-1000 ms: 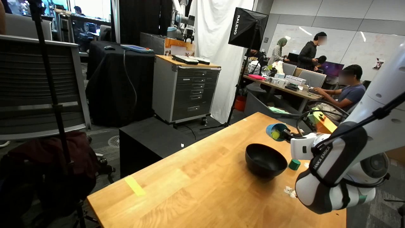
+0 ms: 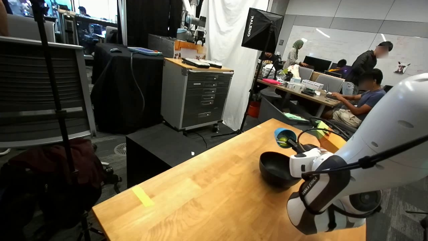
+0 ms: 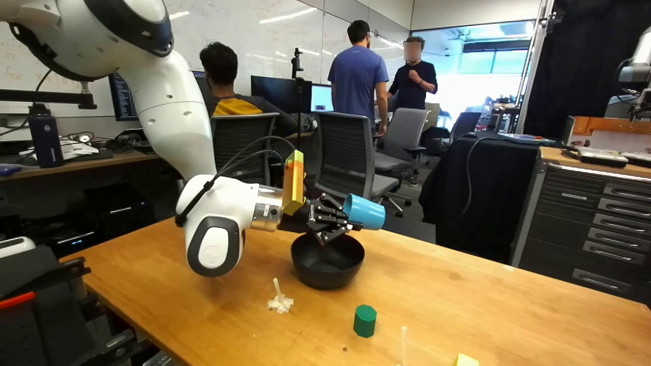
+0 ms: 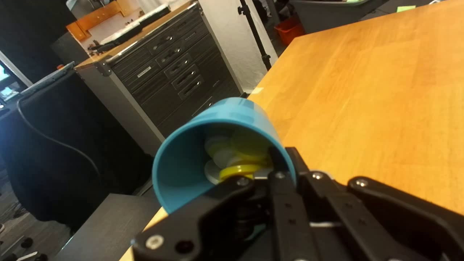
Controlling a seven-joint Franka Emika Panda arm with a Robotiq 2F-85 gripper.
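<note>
A light blue cup [image 4: 237, 111] lies tilted on its side in the air, with my gripper [image 3: 345, 220] shut on its wall. Inside the cup, several yellow and whitish round pieces [image 4: 241, 167] show in the wrist view. One finger [image 4: 287, 208] reaches over the cup's rim into its mouth. The black bowl [image 3: 326, 268] stands upright on the table, below and close to the cup. In exterior view 1 the bowl [image 2: 275, 170] is partly covered by the arm, and the cup [image 2: 284, 136] appears just beyond its far rim. The bowl's bottom is hard to make out.
On the wooden table [image 3: 488, 293] stand a green block [image 3: 364, 321] and a thin white peg [image 3: 278, 293] on a crumpled base. A yellow piece [image 3: 465, 360] shows at the lower edge of exterior view 2. The table's left part in exterior view 1 is free.
The arm has carried the cup leftward in exterior view 1, closer to the bowl, and now hides the green block and part of the bowl. The bowl has stayed put.
</note>
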